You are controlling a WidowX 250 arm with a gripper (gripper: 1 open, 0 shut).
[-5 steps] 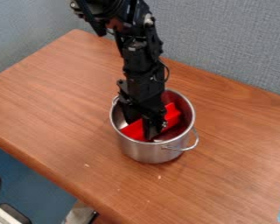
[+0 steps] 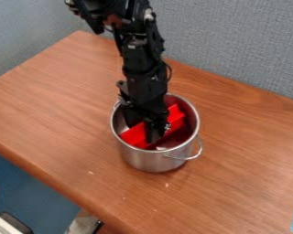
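My black gripper [image 2: 150,127] reaches down into a steel pot [image 2: 156,160] with side handles, standing on a wooden table [image 2: 51,101]. One red object lies inside the pot, partly behind the gripper. The fingertips are dark and partly hidden by the one red object, which is between them.
The wooden table is clear to the left and right of the pot. A grey textured wall [image 2: 234,41] stands behind it. Blue floor [image 2: 27,187] and some small items show past the near left edge.
The arm and gripper have shifted slightly left within the pot, and the pot appears to sit marginally further left too.
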